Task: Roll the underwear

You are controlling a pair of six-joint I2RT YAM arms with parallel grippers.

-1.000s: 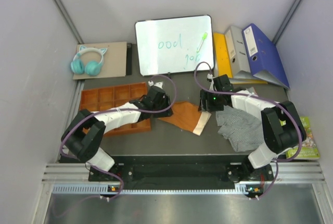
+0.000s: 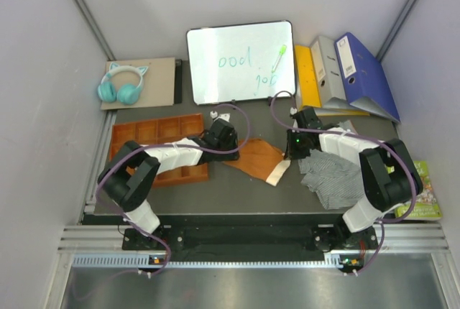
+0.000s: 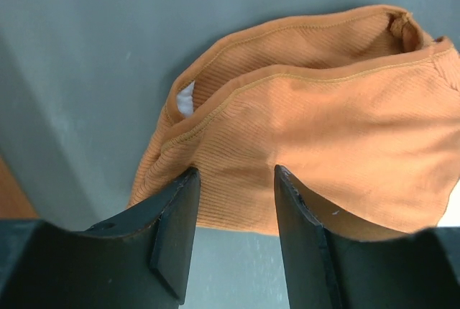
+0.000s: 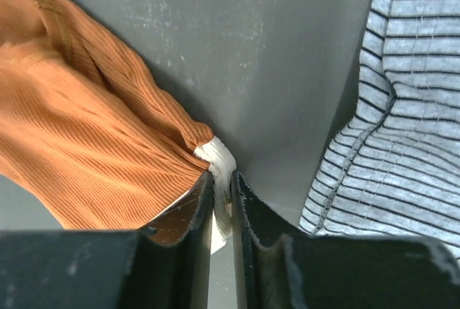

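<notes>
The orange underwear (image 2: pixel 255 158) with a pale band along its right end lies between the two arms on the dark table. At that right end, my right gripper is shut on the white-banded edge, pinching a fold between its fingertips. My left gripper stands open at the opposite end, its fingers apart with orange cloth (image 3: pixel 248 136) showing between and beyond them. Whether its fingertips touch the cloth I cannot tell. In the left wrist view, an open hem gapes near the top, with a small white tag inside.
A wooden compartment tray (image 2: pixel 154 131) sits under the left arm. Grey striped cloth (image 2: pixel 334 180) lies close to the right gripper. A whiteboard (image 2: pixel 241 62) and binders (image 2: pixel 345 75) stand at the back. Bare table shows in front of the underwear.
My left gripper has moved slightly right, over the underwear's left end. The right gripper has moved slightly right and forward at the pale-banded end, whose upper corner has shifted with it.
</notes>
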